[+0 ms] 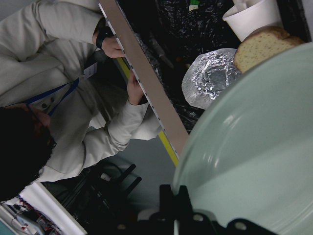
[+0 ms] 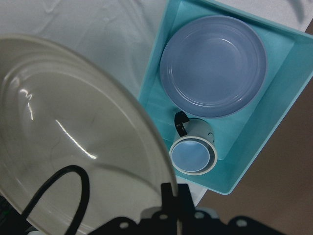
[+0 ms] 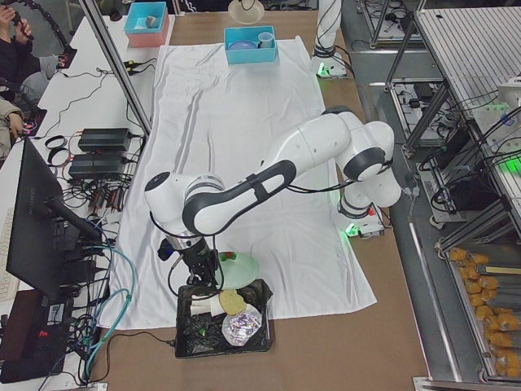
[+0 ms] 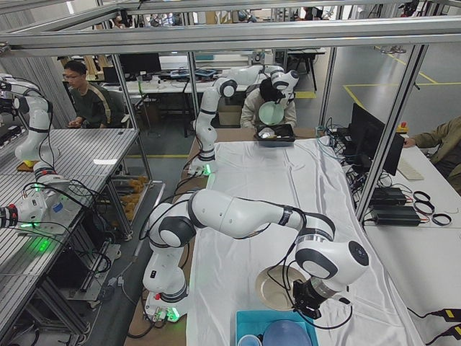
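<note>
My left gripper is shut on the rim of a pale green plate (image 1: 249, 147), held over the front of a black-lined bin (image 3: 195, 334). The bin holds bread (image 1: 264, 49), crumpled foil (image 1: 215, 73) and a white cup (image 1: 244, 22). My right gripper is shut on the rim of a beige plate (image 2: 78, 122), held beside a turquoise tray (image 2: 269, 122). In the right wrist view the tray holds a blue plate (image 2: 212, 63) and a mug (image 2: 193, 147) with a light blue inside.
A white cloth (image 3: 228, 122) covers the table, mostly clear between bin and tray. Monitor (image 3: 37, 228) and cables crowd the left side in the camera left view. A person (image 1: 58, 122) sits beyond the bin's table edge.
</note>
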